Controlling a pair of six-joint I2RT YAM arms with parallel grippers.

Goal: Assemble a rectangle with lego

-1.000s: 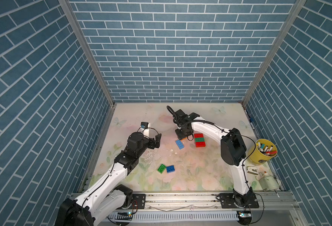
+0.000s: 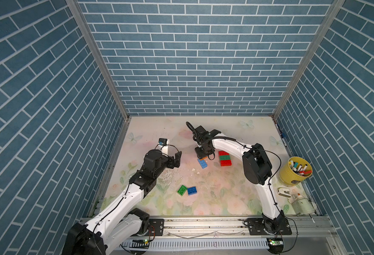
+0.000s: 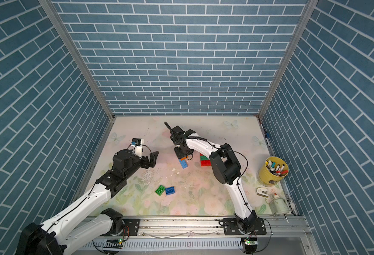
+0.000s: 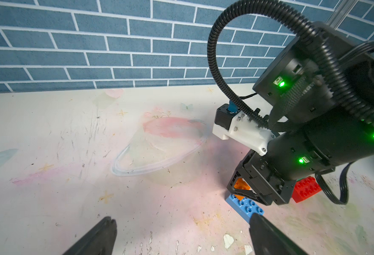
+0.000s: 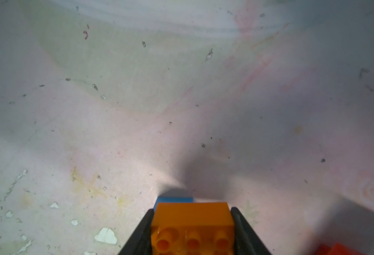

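Held in my right gripper, which is shut on it, an orange brick point(image 5: 193, 216) shows its studs in the right wrist view. It is over the far end of a light blue brick point(image 4: 245, 207) on the table; whether the two touch I cannot tell. To the right, red bricks point(image 2: 225, 162) with a green brick point(image 2: 224, 157) between them form a block. My left gripper stands open and empty, off to the left of the blue brick. A green brick point(image 2: 182, 190) and a dark blue brick point(image 2: 192, 190) lie near the front.
A yellow bucket of markers point(image 2: 296, 172) stands at the right edge, with a white bottle point(image 2: 302, 206) in front of it. White paint chips point(image 4: 228, 241) lie near the light blue brick. The back left of the table is free.
My right gripper has shifted a little to the left with the orange brick, now over the light blue brick's far end. The left arm looks unmoved.
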